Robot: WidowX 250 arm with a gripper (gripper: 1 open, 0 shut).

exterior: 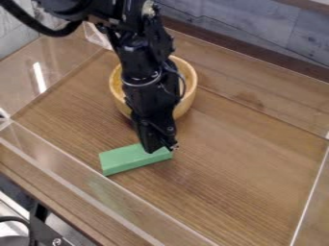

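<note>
A flat green block (pixel 126 160) lies on the wooden table in the lower middle. My black gripper (pixel 157 144) hangs down over the right end of the block, its tips shut, with nothing visible between them; whether they touch the block I cannot tell. A yellow bowl (pixel 183 75) stands behind the gripper, partly hidden by the arm.
The wooden table (pixel 244 178) is clear to the right of the block and bowl. A grey panel wall (pixel 257 34) runs along the back. Clear edging runs along the left side, and dark cables show at the lower left.
</note>
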